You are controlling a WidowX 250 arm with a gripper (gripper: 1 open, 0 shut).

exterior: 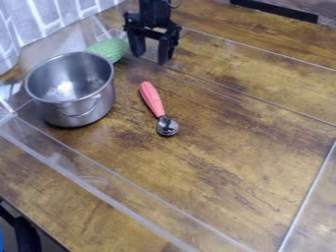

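Note:
The black gripper (151, 39) hangs at the top centre, small and dark; its fingers are open. Just left of and below it a green object (108, 49) lies behind a large steel pot (69, 94) on the left. A pink-handled tool (152, 98) with a shiny metal head (167, 126) lies on the wooden surface right of the pot, below the gripper and apart from it.
The wooden surface (237, 157) is clear across the right and front. A whitish backdrop (33, 25) stands at the upper left, and a dark edge runs along the top right.

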